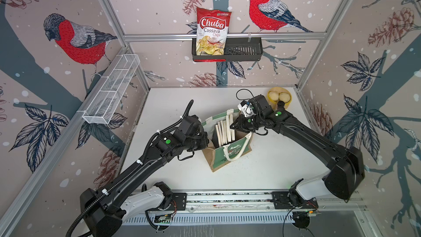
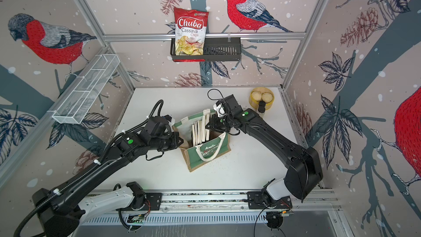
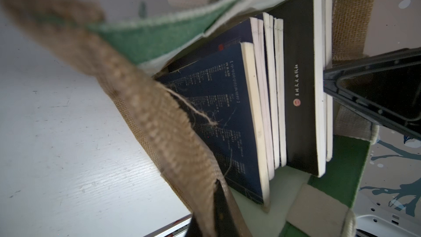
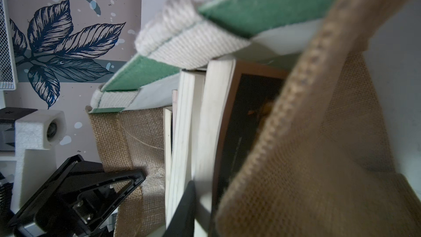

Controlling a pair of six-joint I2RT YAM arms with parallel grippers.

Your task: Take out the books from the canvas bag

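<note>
A green, white and burlap canvas bag [image 1: 215, 158] stands mid-table with several books [image 2: 199, 129] upright inside. My left gripper [image 1: 202, 138] is at the bag's left rim, shut; in the left wrist view burlap crosses in front of its dark tip. My right gripper [image 2: 212, 125] reaches in from the right among the books; the left wrist view shows its finger against a black book [image 3: 298, 83] and white page edges. In the right wrist view a finger sits at the pale book edges [image 4: 208, 140], so it appears shut on a book, though the other fingertip is hidden.
A yellow bowl [image 1: 272, 92] with round items and a dark-capped bottle stand at the back right. A chips bag [image 1: 212, 28] sits in a dark wall shelf; a white wire basket [image 1: 109, 90] hangs left. Table front and back left are clear.
</note>
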